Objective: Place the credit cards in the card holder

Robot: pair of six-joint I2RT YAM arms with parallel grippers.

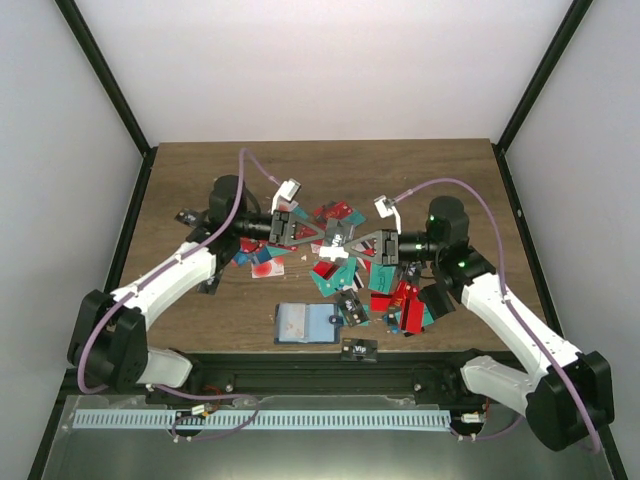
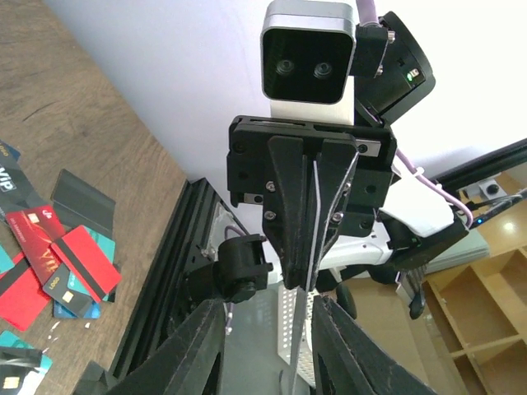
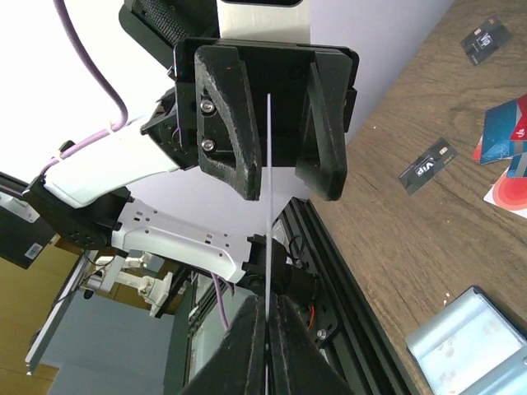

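Between the two facing grippers, a thin card (image 3: 268,222) stands edge-on over the middle of the table; in the top view its dark face (image 1: 338,234) shows. My right gripper is shut on one end of it. My left gripper is open, with the card's far edge (image 2: 300,329) reaching in between its parted fingers. In the right wrist view, those left fingers (image 3: 233,123) stand either side of the card, apart from it. The light-blue card holder (image 1: 307,323) lies spread open near the table's front edge.
Red, teal and black cards (image 1: 405,305) lie heaped across the middle and right of the table. One black card (image 1: 359,350) lies at the front edge, right of the holder. Bare wood (image 1: 400,165) shows along the back.
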